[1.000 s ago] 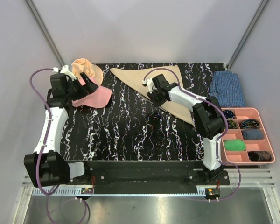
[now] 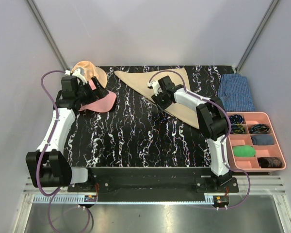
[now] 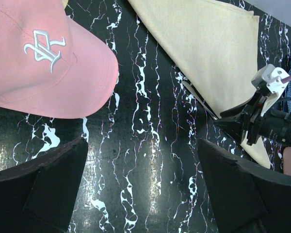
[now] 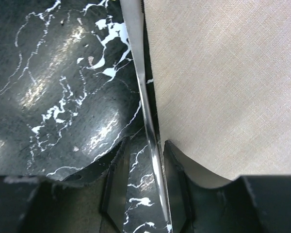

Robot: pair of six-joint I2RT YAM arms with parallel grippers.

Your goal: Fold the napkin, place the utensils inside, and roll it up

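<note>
A beige napkin point(image 2: 140, 80), folded into a triangle, lies at the back of the marble table. A thin silver utensil point(image 4: 147, 118) lies along its diagonal edge, its upper part wider. My right gripper is low over it, fingers open on either side of the utensil, one by the napkin's edge. My left gripper point(image 2: 98, 87) hangs open over the pink cap point(image 3: 72, 68) at the left, nothing between its fingers.
A tan hat point(image 2: 87, 68) lies behind the pink cap. A blue folded cloth point(image 2: 235, 92) and a pink compartment box point(image 2: 276, 145) with bundled items are at the right. The table's middle is clear.
Since a second ago my left arm has moved slightly right. My right arm has shifted very slightly over the utensil.
</note>
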